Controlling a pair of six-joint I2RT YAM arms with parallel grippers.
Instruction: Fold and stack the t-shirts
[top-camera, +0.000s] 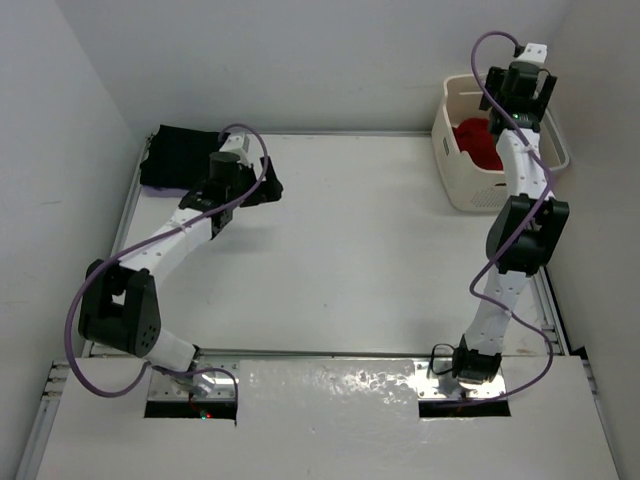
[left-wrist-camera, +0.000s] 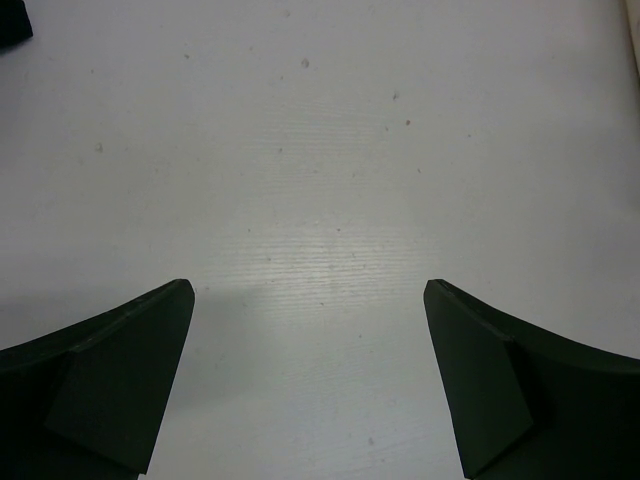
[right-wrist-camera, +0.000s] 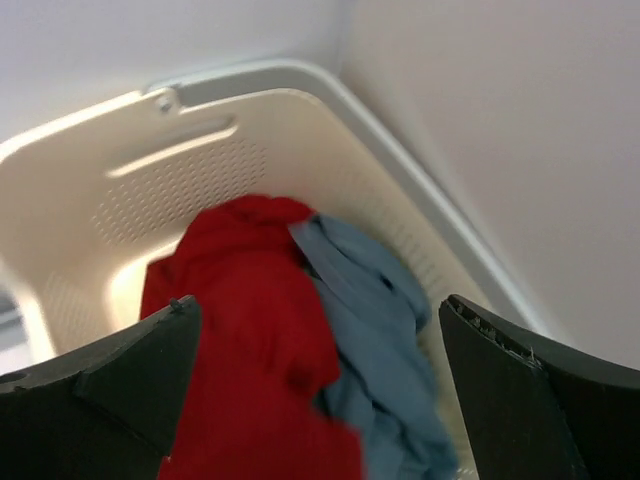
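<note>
A folded black shirt (top-camera: 175, 155) lies at the back left, on something purple (top-camera: 160, 191). My left gripper (top-camera: 263, 180) is open over bare table, right of that stack; in the left wrist view its fingers frame only white tabletop. At the back right stands a cream basket (top-camera: 460, 185) holding a red shirt (right-wrist-camera: 250, 330) and a blue-grey shirt (right-wrist-camera: 370, 320), both loosely crumpled. My right gripper (top-camera: 517, 88) is open above the basket, with the shirts below and between its fingers in the right wrist view, not gripped.
The middle and front of the white table (top-camera: 340, 260) are clear. Walls stand close behind and beside the stack and the basket.
</note>
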